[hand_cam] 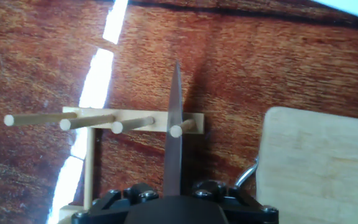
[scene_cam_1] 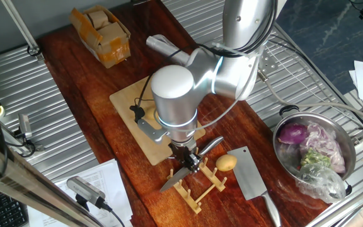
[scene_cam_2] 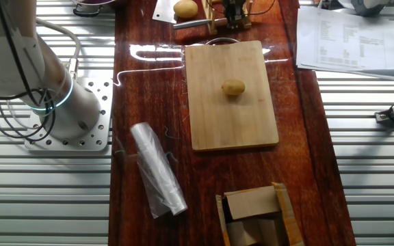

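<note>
A knife lies across the wooden peg rack [scene_cam_1: 188, 199]; its blade [hand_cam: 174, 106] passes beside the end peg in the wrist view. Beyond my gripper, the knife's handle [scene_cam_1: 213, 145] sticks out on the other side in exterior view 1. My gripper is down at the knife, its dark fingers [hand_cam: 143, 194] on either side of the blade's near end. Whether they touch or grip the knife cannot be made out. In exterior view 2 the gripper is cut off at the top edge.
A cutting board [scene_cam_2: 211, 116] bearing a potato [scene_cam_2: 233, 87] lies close by. Near the rack are another potato [scene_cam_1: 226, 163] and a cleaver [scene_cam_1: 247, 173]. Farther off stand a metal pot [scene_cam_1: 348, 154], a cardboard box [scene_cam_1: 109, 47] and a plastic roll [scene_cam_2: 157, 167].
</note>
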